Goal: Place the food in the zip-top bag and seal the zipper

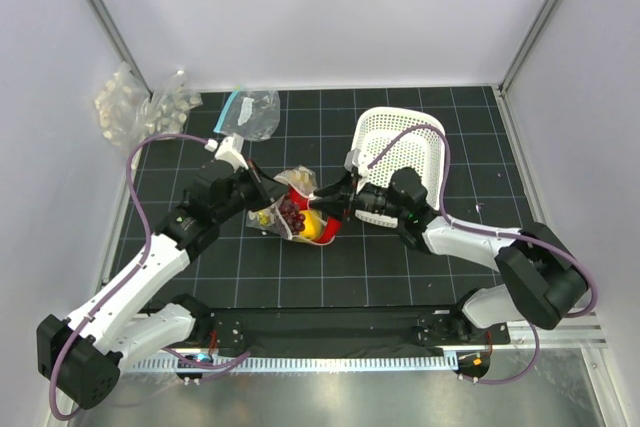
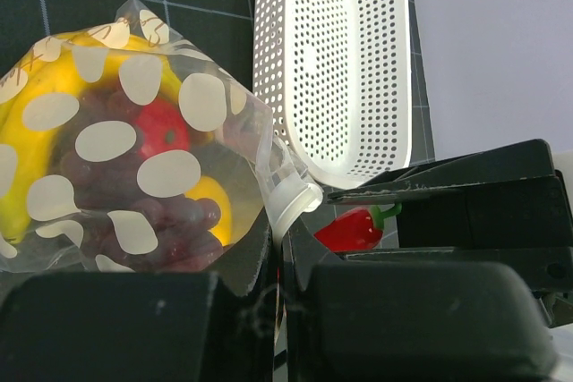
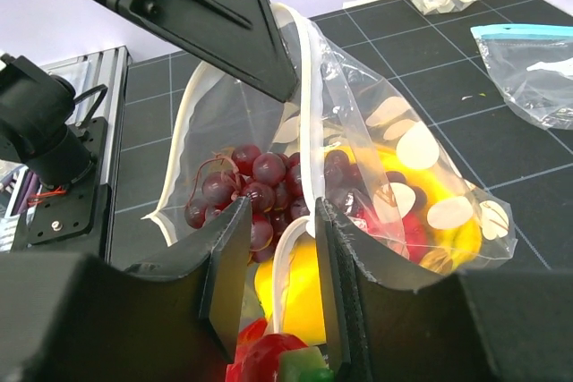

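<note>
The clear, dotted zip top bag (image 3: 419, 145) lies in mid-table, its white-edged mouth gaping toward the right arm. Inside it are dark red grapes (image 3: 260, 183), a yellow fruit (image 3: 300, 297) and other yellow and red food. My left gripper is shut on the bag's white rim (image 2: 288, 203). My right gripper stands part open at the mouth, with the bag's lower rim visible between its fingers. A red pepper with a green stem (image 2: 354, 229) lies at the mouth's right edge, under the right gripper; whether the fingers touch it is unclear.
An empty white perforated basket (image 1: 385, 127) stands behind the right gripper. A flat blue-topped bag (image 1: 250, 115) lies at the back, and bags of pale pieces (image 1: 145, 112) are at the back left. The front of the dark table is clear.
</note>
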